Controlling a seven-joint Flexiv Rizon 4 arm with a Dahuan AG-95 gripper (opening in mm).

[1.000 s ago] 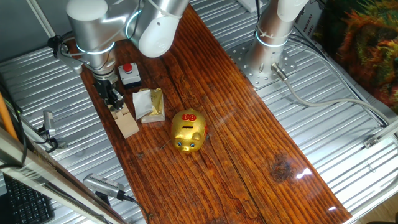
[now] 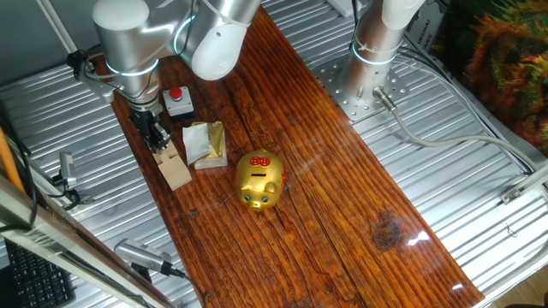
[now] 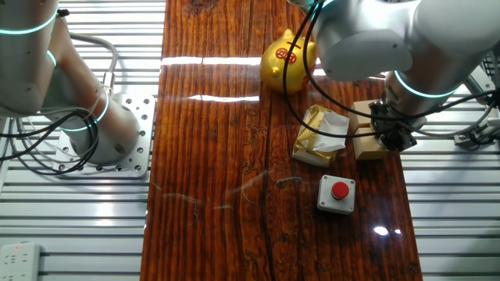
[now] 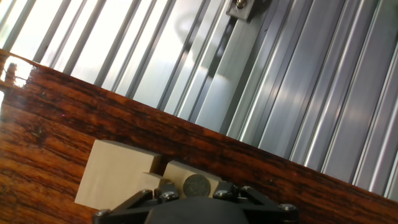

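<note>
A round dark coin [image 4: 196, 186] rests on the beige block [image 4: 118, 174], which has a notch or step across it. Down at the block, my gripper is open, with one finger [image 4: 166, 191] to the left of the coin and the other to its right. Gaps show between the coin and both fingertips. From outside, the gripper [image 2: 154, 137] stands over one end of the block [image 2: 174, 169] and hides the coin. A golden piggy bank [image 2: 259, 181] with a slot on top and red markings sits to the block's right.
Beside the block lies a packet [image 2: 205, 144] in white and gold wrapping. A red emergency button [image 2: 176, 96] on a small box stands behind it. The wooden table's edge runs close by the block; wide free wood [image 2: 342, 214] lies beyond the piggy bank.
</note>
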